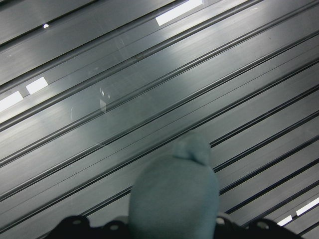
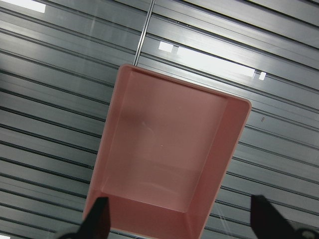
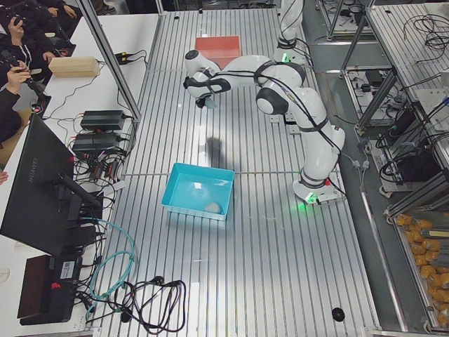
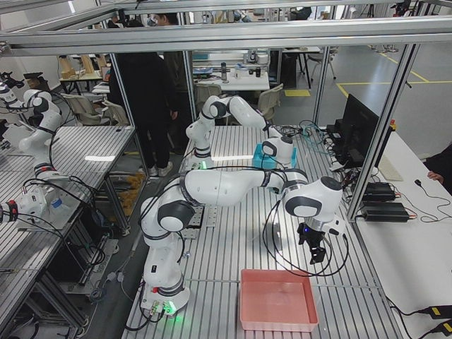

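Note:
A grey-blue soft object (image 1: 173, 194) fills the bottom middle of the left wrist view, held in my left gripper (image 3: 205, 102), which hangs over bare slatted table. A pale rounded object (image 3: 213, 208) lies in the blue bin (image 3: 195, 213). My right gripper (image 4: 311, 244) is above the table just beyond the red bin (image 4: 278, 321); in the right wrist view its fingers stand wide apart with the empty red bin (image 2: 159, 144) below, nothing between them.
The slatted table (image 3: 266, 246) is mostly clear. A monitor (image 3: 38, 182), power boxes and cable loops line one long side. A metal frame (image 4: 226, 39) stands around the cell.

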